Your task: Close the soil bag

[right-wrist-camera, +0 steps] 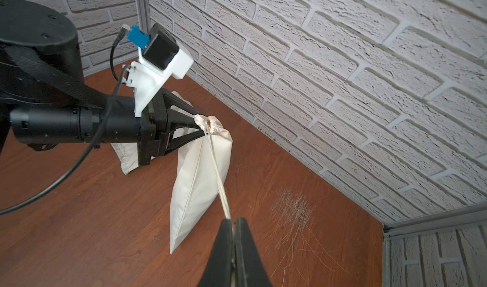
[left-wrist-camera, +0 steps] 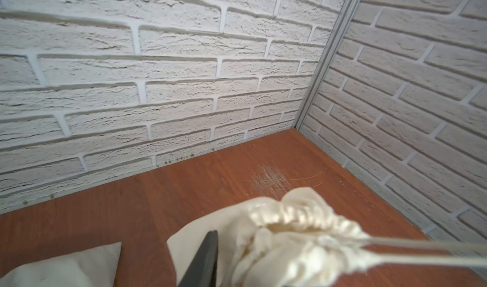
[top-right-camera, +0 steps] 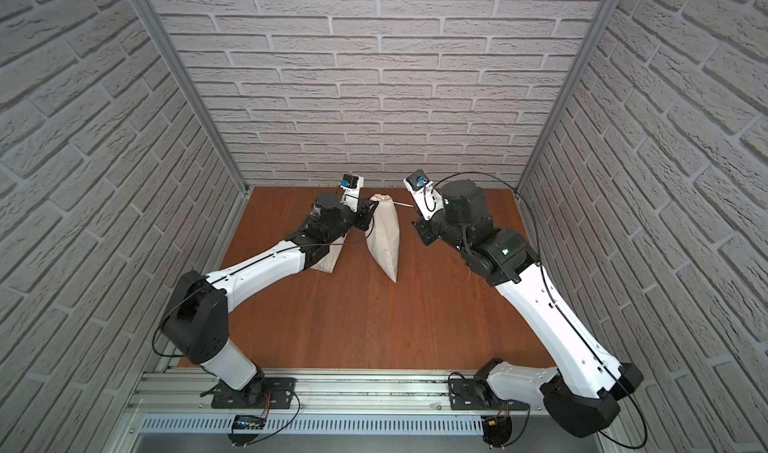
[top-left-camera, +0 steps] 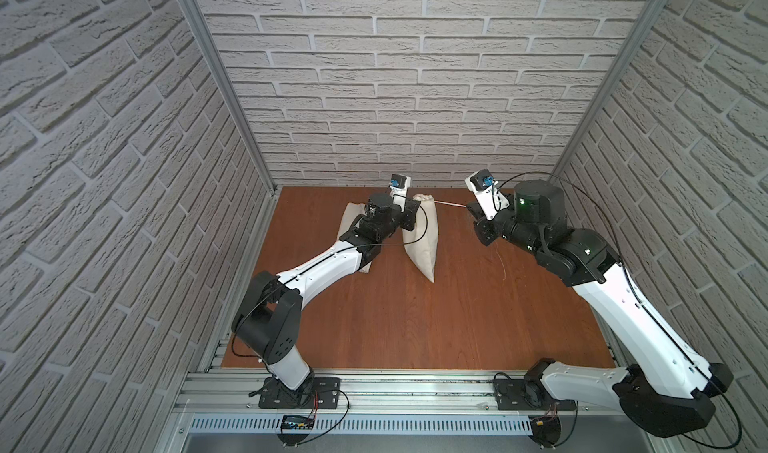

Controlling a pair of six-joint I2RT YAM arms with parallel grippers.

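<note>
The cream soil bag hangs near the back middle, its gathered neck bunched up. My left gripper is at the neck with its fingers apart around the bag's top; how firmly it touches cannot be told. A white drawstring runs taut from the neck to my right gripper, which is shut on the cord between its fingertips.
A second cream bag lies behind my left arm. The wooden table is clear at the front and right. Brick walls enclose the back and sides.
</note>
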